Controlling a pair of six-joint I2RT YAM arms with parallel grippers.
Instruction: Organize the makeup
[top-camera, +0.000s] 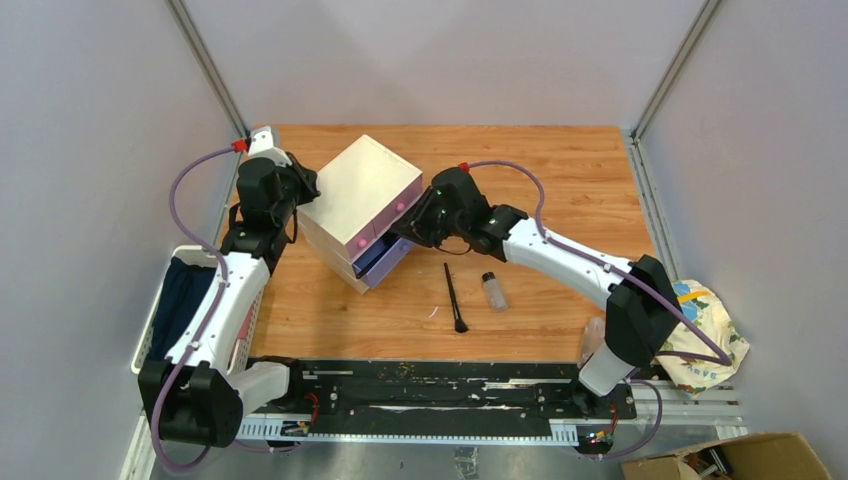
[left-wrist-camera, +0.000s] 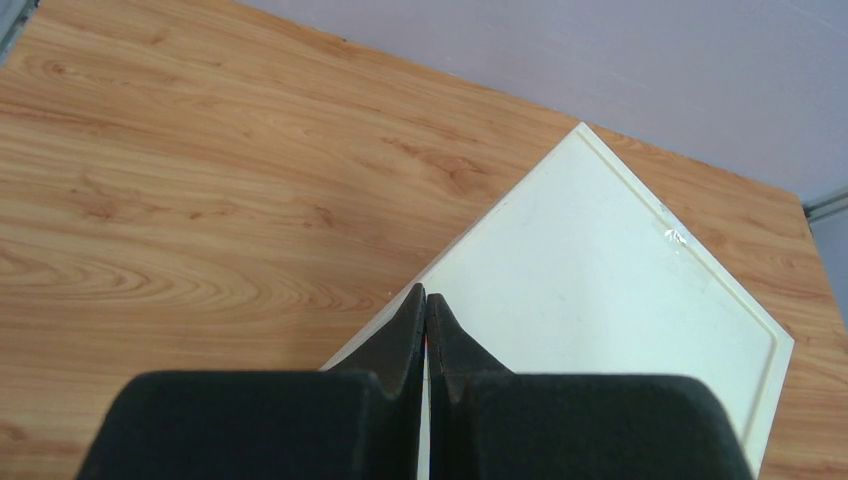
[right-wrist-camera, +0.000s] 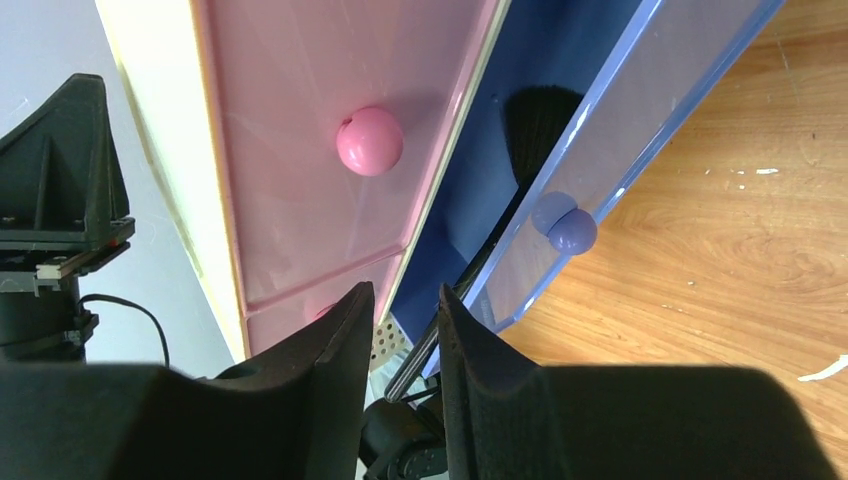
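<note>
The makeup organizer (top-camera: 362, 187) has a pale top, pink upper drawer fronts and a lower blue drawer (right-wrist-camera: 440, 225) pulled out behind its lilac front. Inside that drawer lies a black-bristled brush (right-wrist-camera: 537, 125), its dark handle running toward my right gripper. The fingers of this gripper stand apart at the drawer, the handle passing beyond the gap between them. On the table in the top view are a dark brush (top-camera: 454, 297) and a small clear bottle (top-camera: 495, 291) with a dark cap. My left gripper is shut over the organizer's left edge, nothing between its fingertips.
A white basket (top-camera: 141, 345) with dark cloth stands at the left. A patterned cloth bag (top-camera: 718, 335) lies at the right, with a cardboard box (top-camera: 780, 455) at the lower right. The table's right half is largely clear.
</note>
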